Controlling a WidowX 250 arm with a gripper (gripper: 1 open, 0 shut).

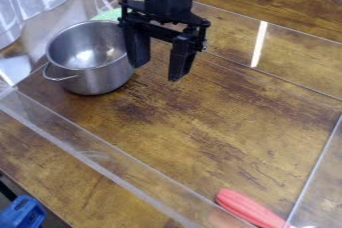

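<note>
My black gripper (pixel 158 57) hangs from the top centre over the wooden table, with two dark downward fingers spread apart and no object visible between them. To its left a steel pot (pixel 83 60) with a wire handle stands upright; the gripper's left part overlaps its right edge in the view.
A pink-red object (pixel 247 209) lies at the lower right. A blue object (pixel 20 212) is at the lower left corner. A light green item (pixel 104 15) is partly hidden behind the arm. Clear panels border the table. The middle and right are otherwise clear.
</note>
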